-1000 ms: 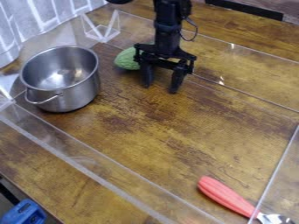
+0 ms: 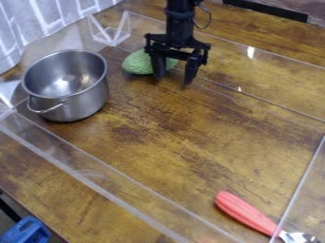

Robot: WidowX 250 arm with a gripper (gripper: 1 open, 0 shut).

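My black gripper (image 2: 176, 64) is low over the back middle of the wooden surface, its fingers apart around or beside a green leafy-looking object (image 2: 143, 62), which it partly hides. Whether it grips that object I cannot tell. A steel pot (image 2: 66, 84) stands to the left.
A red-handled utensil (image 2: 248, 213) lies at the front right. A blue object (image 2: 26, 232) sits at the bottom left corner. Clear low walls border the surface. The middle and right of the surface are otherwise free.
My gripper has risen slightly toward the back of the surface. The pot and the red utensil have not moved.
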